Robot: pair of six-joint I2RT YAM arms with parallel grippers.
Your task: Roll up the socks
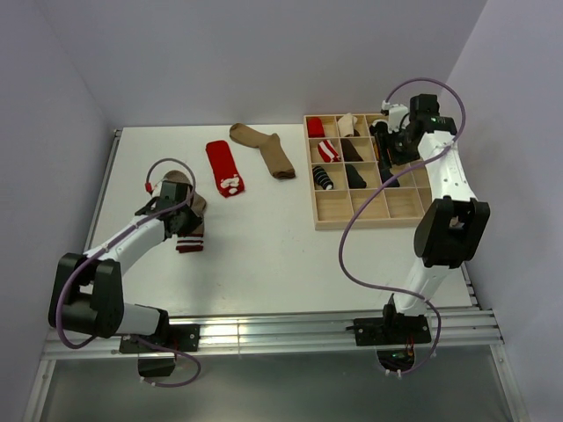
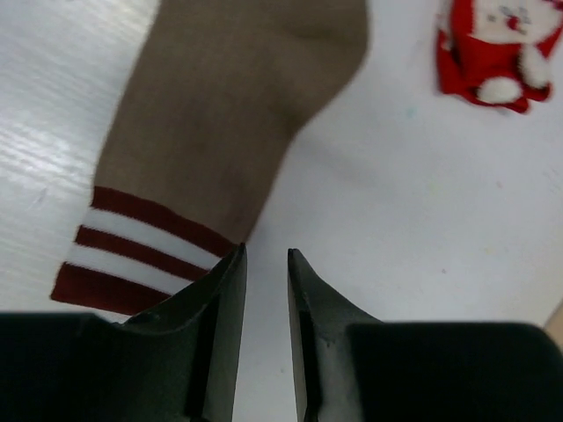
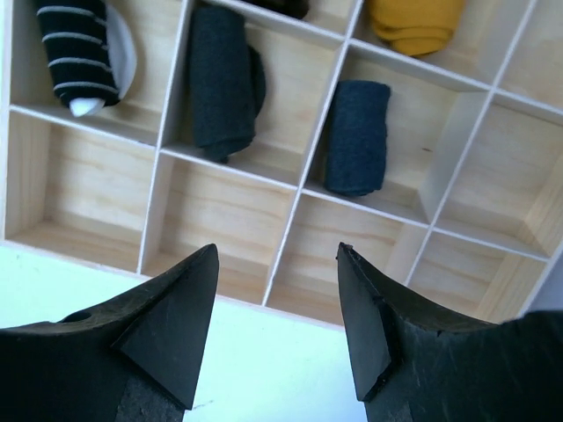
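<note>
A brown sock (image 2: 211, 97) with a dark red and white striped cuff (image 2: 145, 251) lies on the table's left side. Partly over it in the top view is my left gripper (image 1: 186, 230); its fingers are parted by a narrow gap with nothing between them. A red sock (image 1: 224, 165) with a white face pattern and a plain brown sock (image 1: 266, 149) lie flat farther back. In the right wrist view my right gripper stands open and empty above the divided box (image 3: 97, 132), which holds a rolled dark navy sock (image 3: 356, 136).
Several rolled socks fill the box's back compartments, among them a black striped one (image 3: 79, 48) and a mustard one (image 3: 418, 22). Its front row is empty. Bare table (image 1: 264, 255) stretches between the left socks and the box.
</note>
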